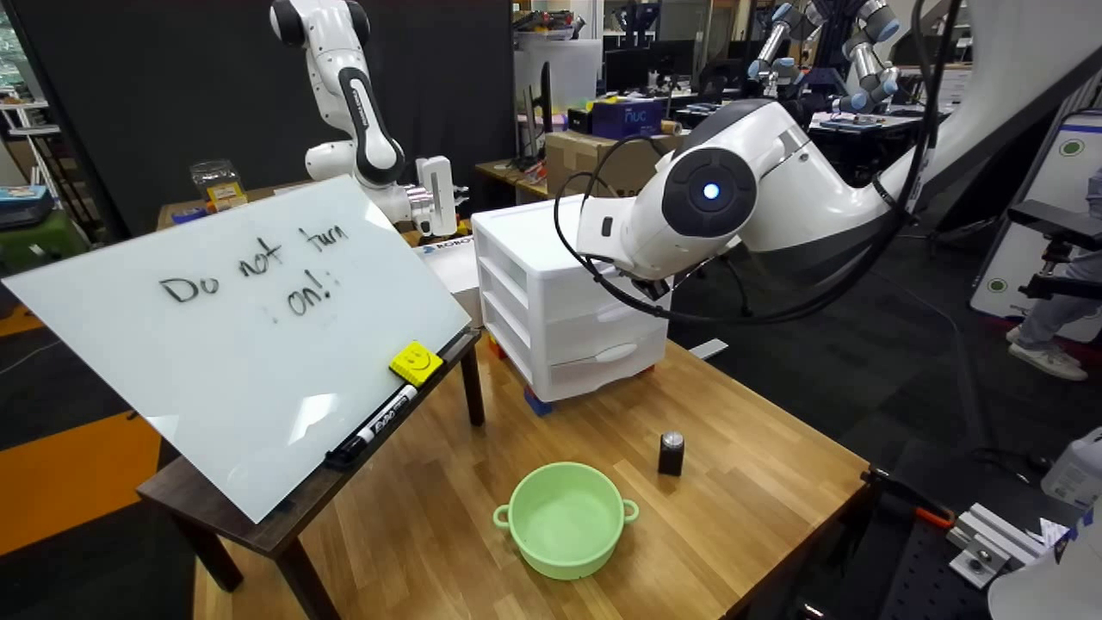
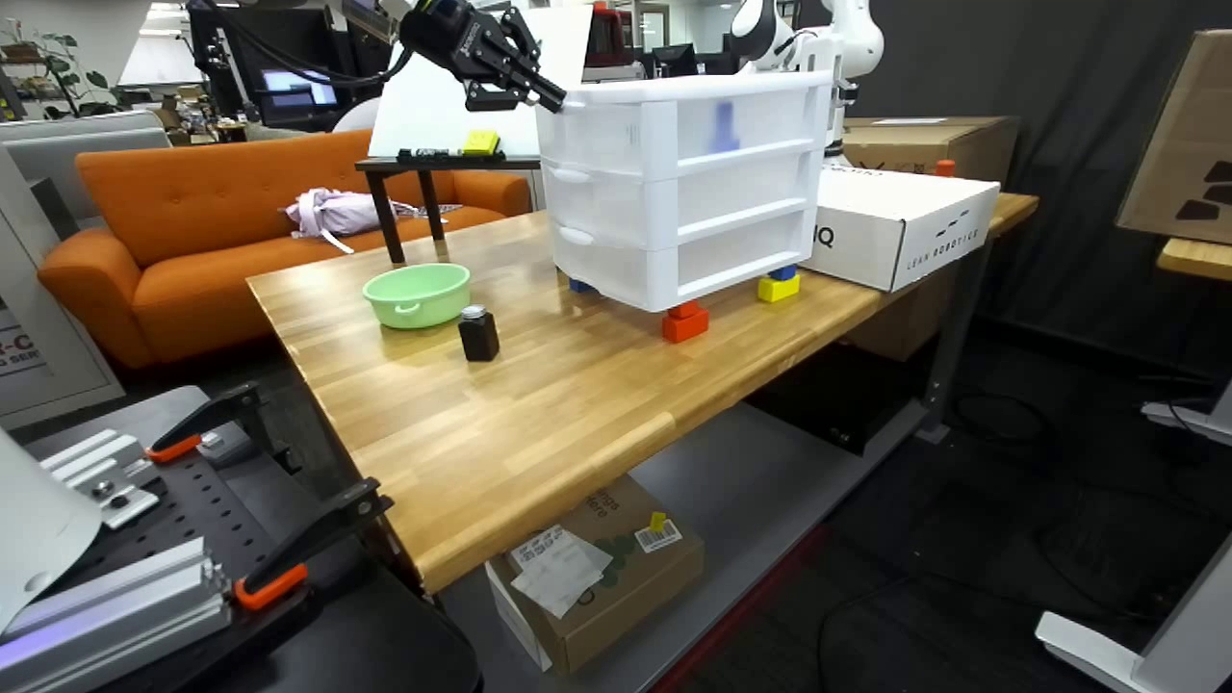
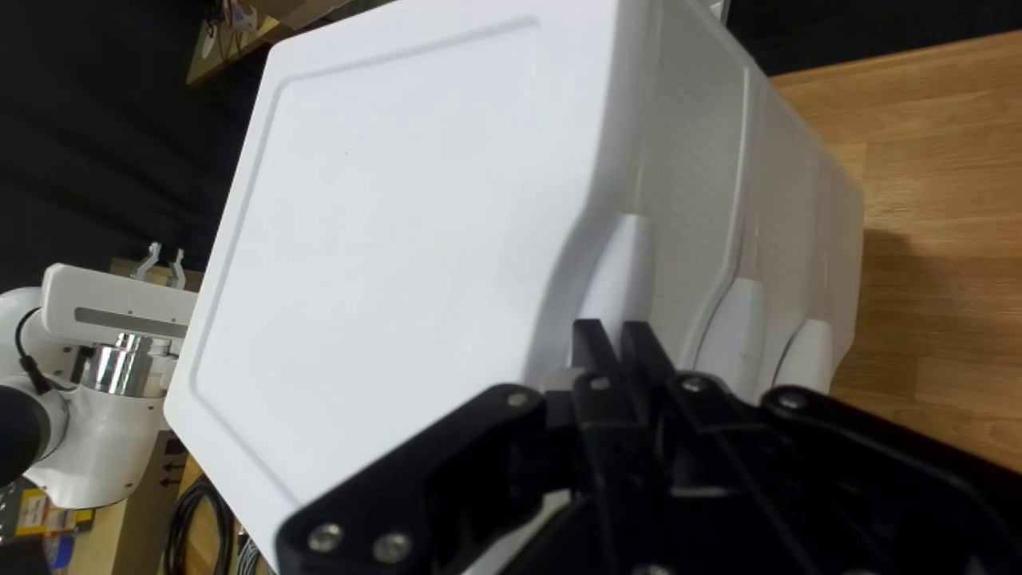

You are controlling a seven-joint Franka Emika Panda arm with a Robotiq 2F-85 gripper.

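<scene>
A white plastic drawer unit (image 2: 739, 167) stands on the wooden table, all its drawers closed. My black gripper is shut, with no object showing between its fingertips. Those tips overlap the lower part of the top drawer's handle (image 3: 624, 259) in the wrist view; whether they touch it I cannot tell. From the side, the gripper (image 2: 551, 99) points at the upper front edge of the unit. In the other exterior view my arm's wrist (image 1: 677, 201) hides the fingers. Something blue (image 2: 724, 127) shows through the top drawer's side.
A green two-handled bowl (image 1: 566, 520) and a small dark shaker (image 1: 671, 455) sit on the table before the drawers. A tilted whiteboard (image 1: 258, 320) stands to one side. Toy blocks (image 2: 684, 322) prop up the unit. Another white arm (image 3: 105, 402) is behind it.
</scene>
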